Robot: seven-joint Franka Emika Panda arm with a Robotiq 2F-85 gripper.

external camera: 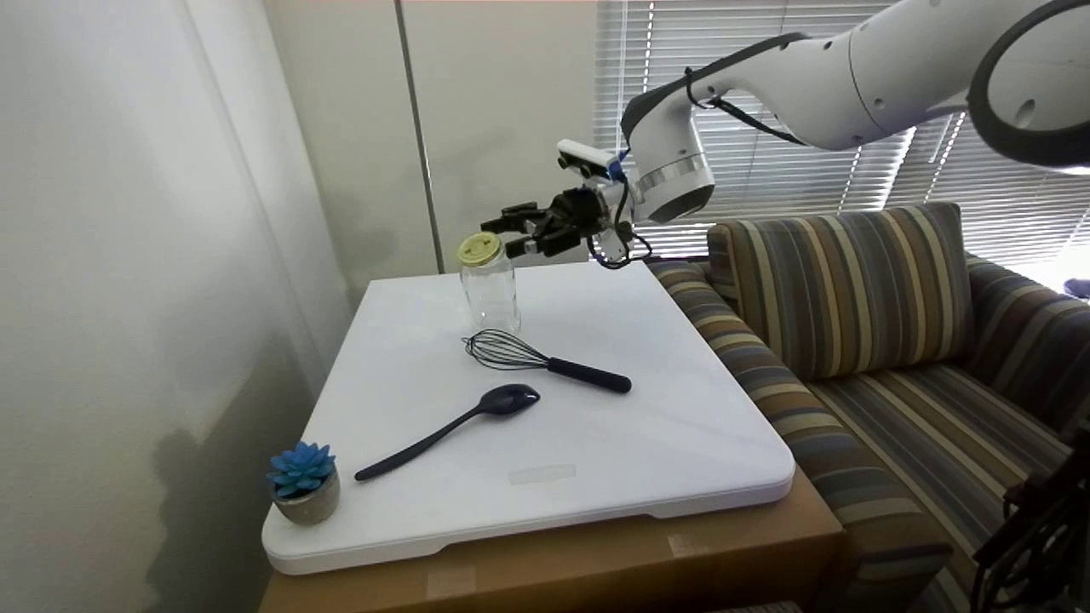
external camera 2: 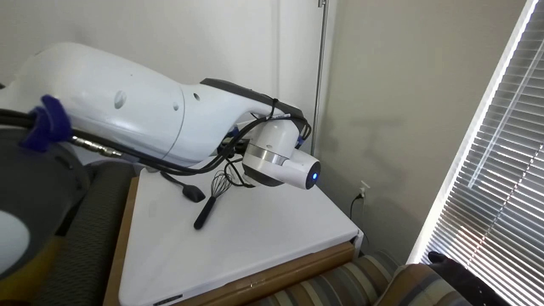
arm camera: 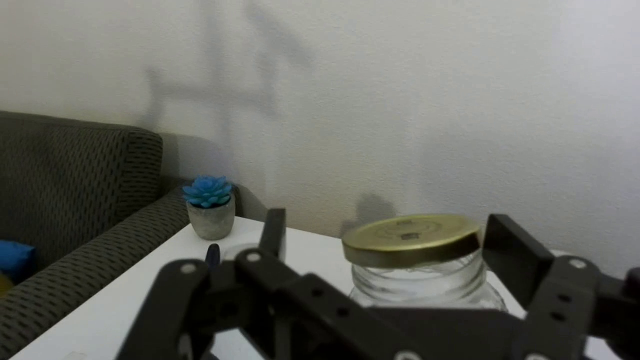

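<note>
A clear glass jar point(external camera: 490, 296) with a yellow-gold lid point(external camera: 479, 249) stands near the far end of the white table, leaning a little to the left in exterior view 1. At lid height, my gripper point(external camera: 502, 236) is open beside the jar's top. From the wrist view, the lid point(arm camera: 412, 237) appears between the spread fingers of my gripper, close against the right finger point(arm camera: 510, 258); actual contact is hard to tell. The jar's lower part is hidden there by the gripper body. Exterior view 2 hides the gripper and most of the jar behind the arm.
Right in front of the jar lies a black whisk point(external camera: 588, 374), with a dark spoon point(external camera: 450, 426) nearer the front. A blue succulent in a grey pot point(external camera: 309, 497) stands at the front-left corner. The table's right half point(external camera: 664, 439) is clear; a striped armchair point(external camera: 848, 296) borders it.
</note>
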